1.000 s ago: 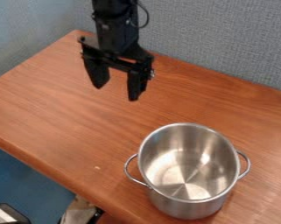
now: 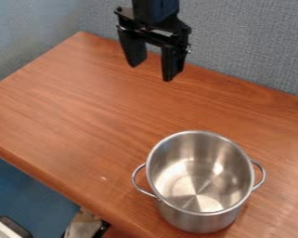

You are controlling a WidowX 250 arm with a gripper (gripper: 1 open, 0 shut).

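Note:
A black gripper (image 2: 151, 61) hangs at the top centre, high over the back of the wooden table, its two fingers spread open with nothing between them. A large steel pot (image 2: 199, 170) with two wire handles stands at the lower right, well apart from the gripper. The pot's inside looks empty.
The wooden table (image 2: 77, 112) is bare across its left and middle. A grey padded wall (image 2: 244, 46) runs along the back. Past the table's front left edge are a blue floor and some objects at the bottom corner, too partly seen to name.
The gripper has moved up and back, and a little to the right since about a second ago. The pot has not moved.

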